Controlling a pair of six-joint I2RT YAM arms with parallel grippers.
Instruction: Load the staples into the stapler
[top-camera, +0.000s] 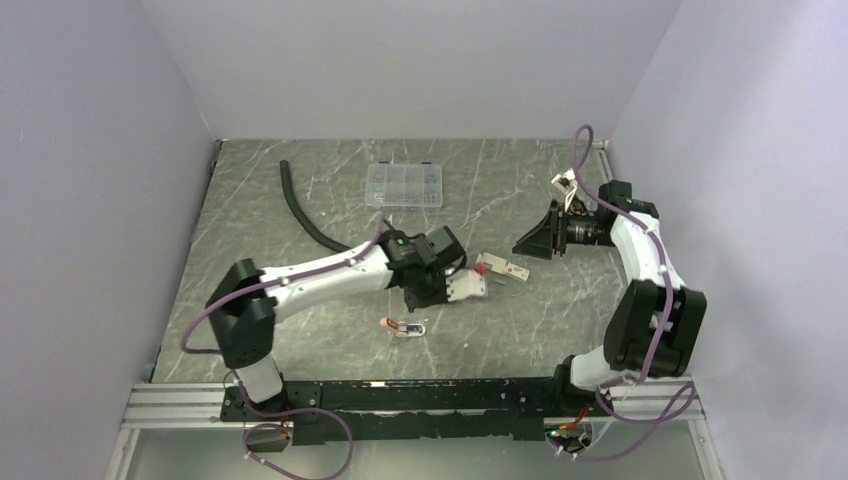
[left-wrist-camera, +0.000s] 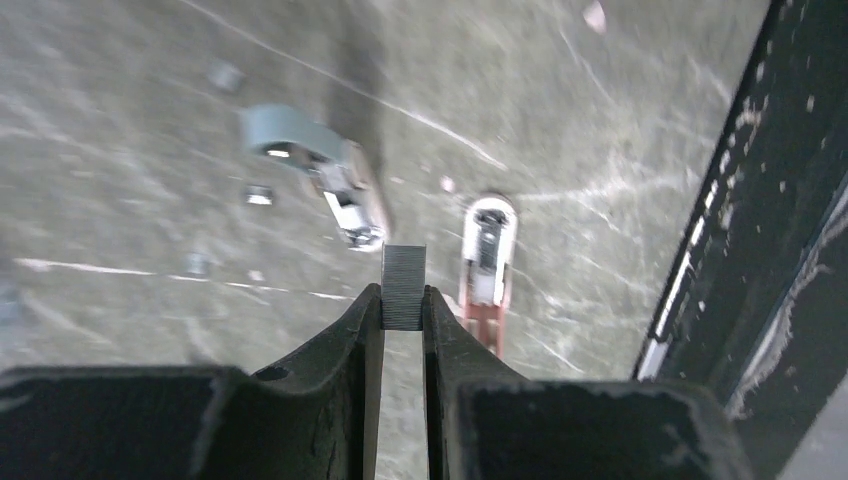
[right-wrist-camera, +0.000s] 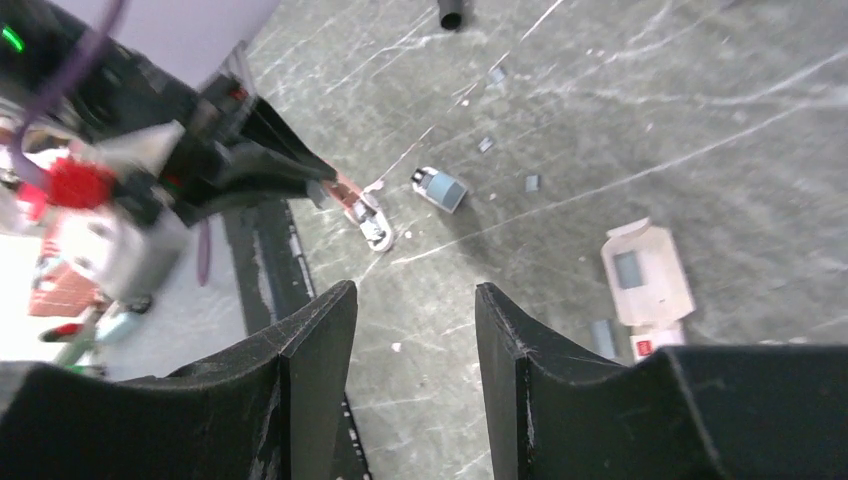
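My left gripper is shut on a small grey staple strip (left-wrist-camera: 404, 270), which sticks out past its fingertips in the left wrist view. Below it on the table lies a pink stapler (left-wrist-camera: 487, 262), opened out with its channel facing up; the top view also has this stapler (top-camera: 404, 327), just in front of the left arm. Beside it is a second, blue-grey stapler (left-wrist-camera: 345, 185) with its top raised. My right gripper is open and empty, above the table on the right, away from both staplers.
An open white box (right-wrist-camera: 672, 275) holds a grey strip; another strip (right-wrist-camera: 604, 338) lies beside it. Several small strips are scattered nearby. A clear compartment case (top-camera: 404, 186) and a dark curved tube (top-camera: 300, 208) are at the back.
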